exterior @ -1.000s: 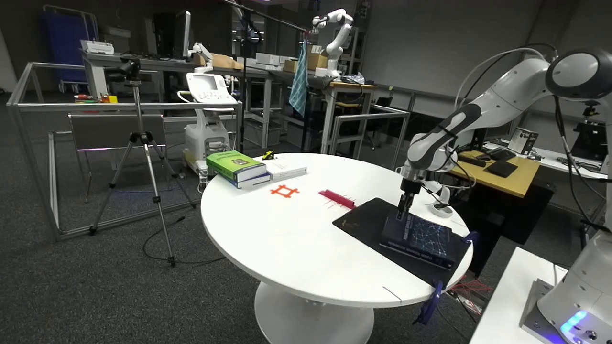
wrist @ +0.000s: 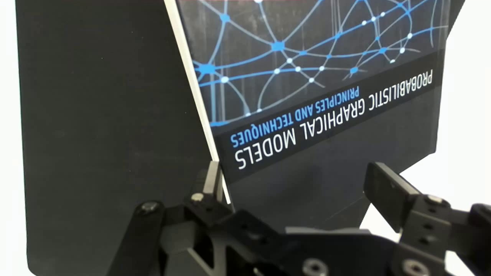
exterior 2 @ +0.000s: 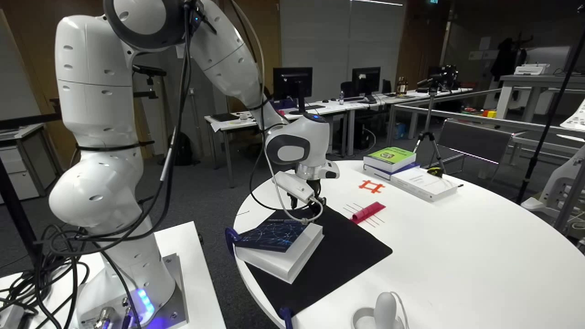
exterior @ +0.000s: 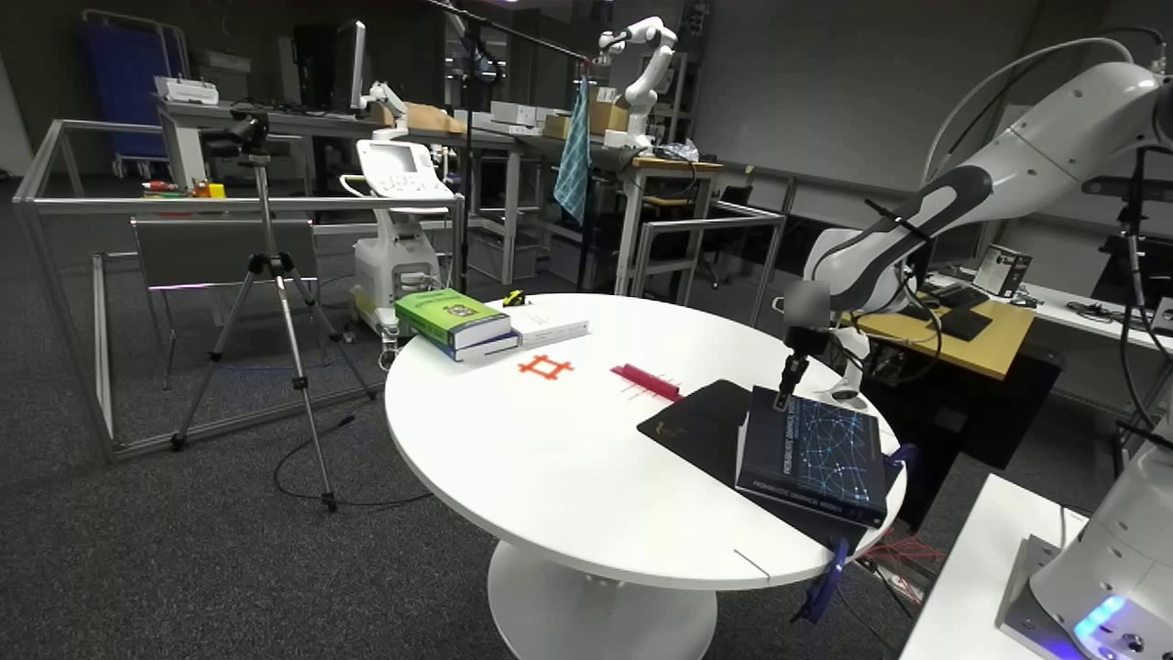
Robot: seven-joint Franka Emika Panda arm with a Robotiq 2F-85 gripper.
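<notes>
A thick dark book with a blue-and-white network design and the title "Probabilistic Graphical Models" lies on the black mat. Exterior view 2 shows its white page edges. In exterior view 1, my gripper points down at the book's far left corner. Seen from the wrist, my gripper has its fingers well apart, with the dark cover in the gap. The left finger overlaps the pale page edge; the right one stands by the title-side edge. I cannot tell whether they grip it.
A red object and an orange frame lie farther across the white round table. A green book tops a stack at the far left. Blue clamps stick out at the mat's edge. The front left of the table is clear.
My gripper has shifted slightly right in exterior view 1.
</notes>
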